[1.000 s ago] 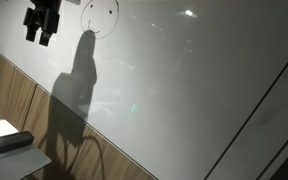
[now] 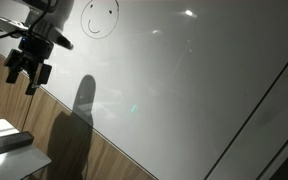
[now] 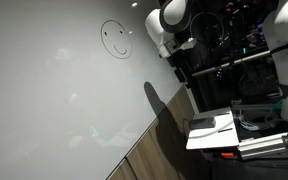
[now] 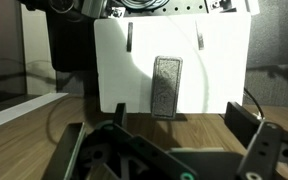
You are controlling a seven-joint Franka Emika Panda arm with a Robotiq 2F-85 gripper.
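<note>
A dark oblong block, perhaps a board eraser (image 4: 166, 88), lies on a small white table (image 4: 229, 65). In exterior view 1 the same block (image 2: 8, 143) rests at the lower left. My gripper (image 2: 23, 79) hangs in the air above the table, fingers spread and pointing down. Nothing is between them. From the wrist camera, the gripper straddles the near end of the block's line of sight, one finger to each side, apart from it. Exterior view 2 shows the block (image 3: 202, 124) small and dim.
A large whiteboard (image 2: 174, 80) with a drawn smiley face (image 2: 100, 16) stands beside the arm, above wood panelling (image 2: 114, 160). Two thin dark strips (image 4: 129, 36) lie on the table's far part. Cables (image 4: 139, 3) run beyond it.
My gripper has come down from high by the whiteboard toward the table, drifting slightly left in exterior view 1. Its shadow has slid downward. The block has stayed put.
</note>
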